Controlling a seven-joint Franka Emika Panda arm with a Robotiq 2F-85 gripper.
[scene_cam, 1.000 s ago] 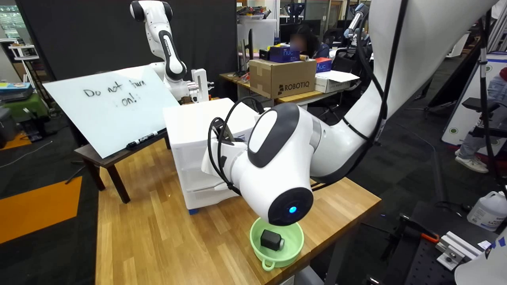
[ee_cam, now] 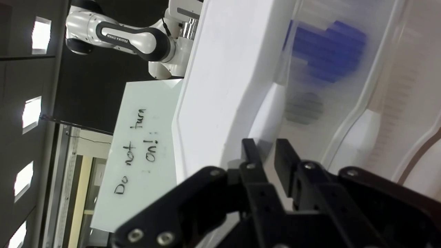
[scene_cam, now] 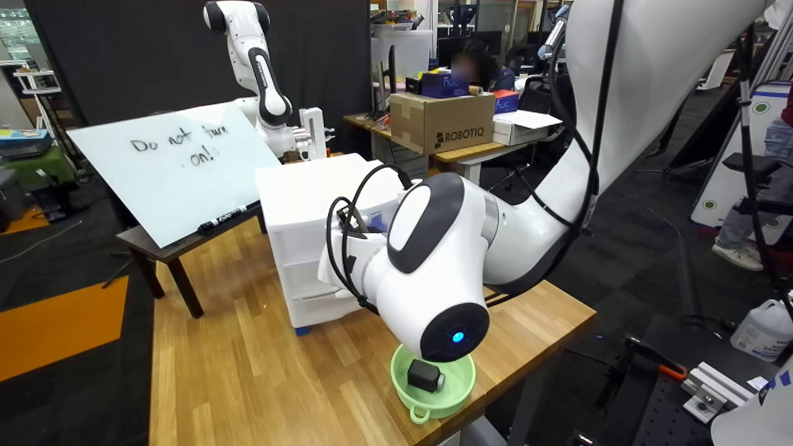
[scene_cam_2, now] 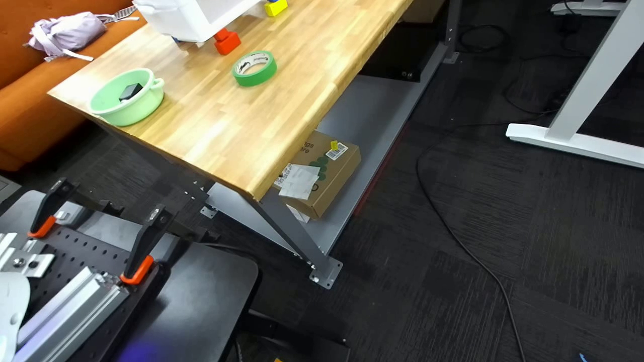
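Observation:
A white drawer unit with translucent drawers stands on the wooden table, partly hidden behind my arm. In the wrist view, its top drawer shows a blurred blue shape and a greyish round one through the front. My gripper is at that drawer's curved white handle lip, its fingers part open with a narrow gap. Whether the fingertips touch the lip cannot be made out. In exterior view 1 the gripper is hidden by the arm. A light green bowl near the table edge holds a black object.
Green tape, a red block and a yellow block lie by the drawer unit. A whiteboard leans behind on a small dark table. The front left of the wooden table is clear.
The arm's wrist section has dropped slightly in exterior view 1, and the upper arm has shifted a little left. The drawer unit and green bowl look unmoved.

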